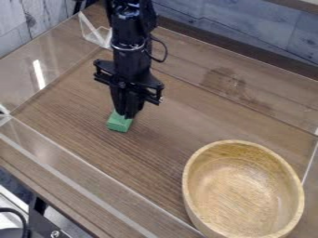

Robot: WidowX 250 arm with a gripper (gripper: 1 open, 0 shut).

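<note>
The black robot arm reaches down from the top centre, its gripper (pixel 125 104) low over the wooden table. A small green block (pixel 119 122) sits just under the fingertips, its top partly behind them. I cannot tell whether the fingers are open or closed on the block.
A large round tan bowl (pixel 243 189) stands at the front right of the table. The middle and back right of the wooden surface are clear. Clear plastic lies at the left edge, and cables show at the bottom left corner.
</note>
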